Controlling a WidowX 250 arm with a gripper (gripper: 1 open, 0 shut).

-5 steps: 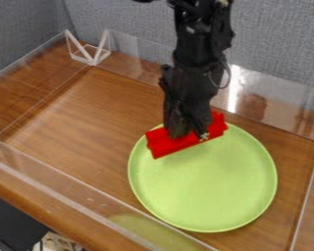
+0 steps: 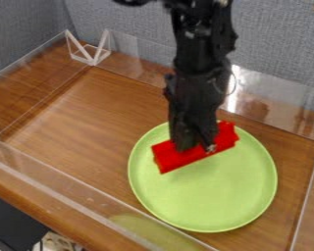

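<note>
A red block sits over the upper part of a round green plate, slightly tilted. My black gripper reaches down from the top centre onto the block and covers its middle. The fingertips are dark and blurred, so I cannot tell whether they are closed on the block.
The wooden table is clear to the left of the plate. A white wire frame stands at the back left. Transparent panels edge the table, with a grey padded wall behind.
The red block and my gripper have shifted slightly to the right since about a second ago. The plate has stayed put.
</note>
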